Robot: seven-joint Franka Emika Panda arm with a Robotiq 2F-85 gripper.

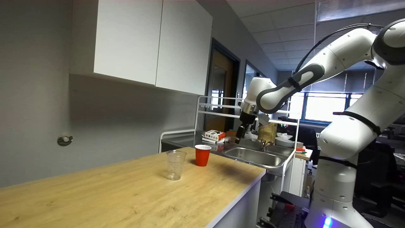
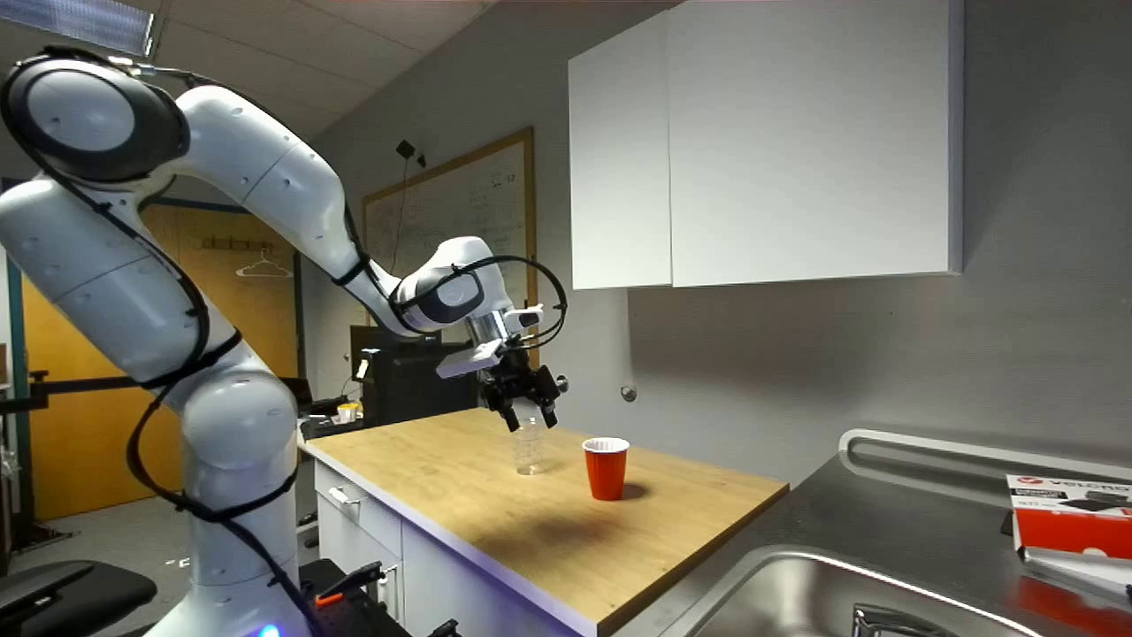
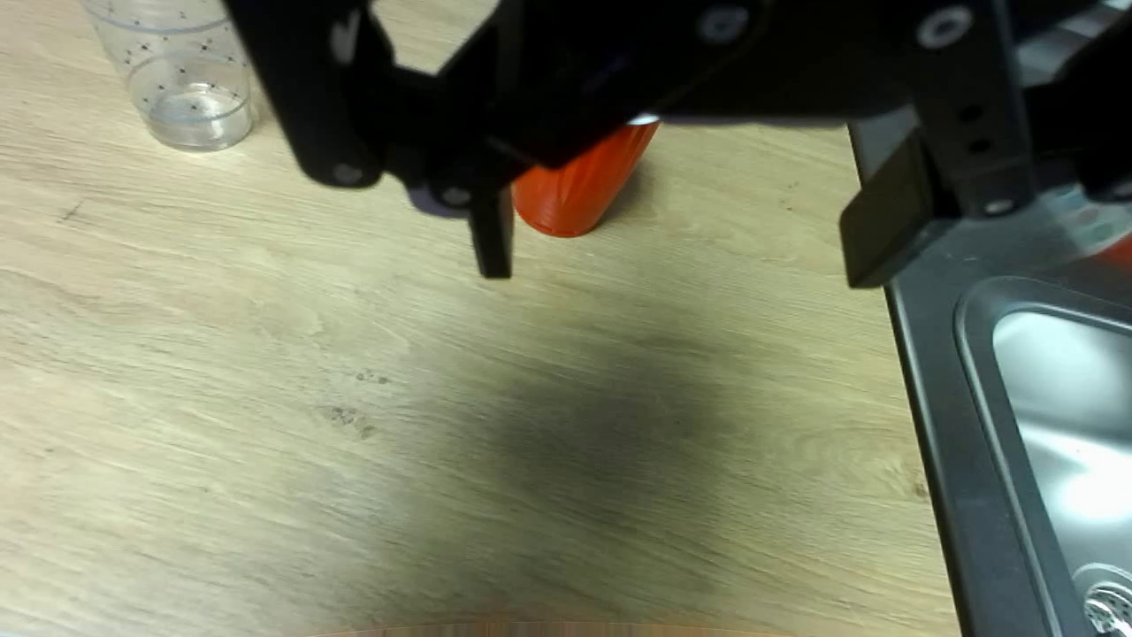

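Observation:
On the wooden counter stands a red cup [image 1: 202, 156] with a white inside, upright. Beside it is a clear plastic cup [image 1: 175, 166], upright too, with small dark marks on its side. In the wrist view the red cup [image 3: 573, 191] is partly covered by the black gripper, and the clear cup [image 3: 191, 85] shows at the upper left. My gripper [image 2: 532, 425] hangs in the air above the counter, apart from both cups. Its two fingers are spread wide in the wrist view, the right fingertip [image 3: 897, 223] far from the left one, with nothing held between them.
A steel sink [image 1: 250, 154] lies to the right of the counter, past the counter's end. White cabinets [image 2: 806, 149] hang on the wall above. A red and white box [image 2: 1072, 520] lies on the dark worktop. Much of the wooden counter [image 1: 114, 190] is bare.

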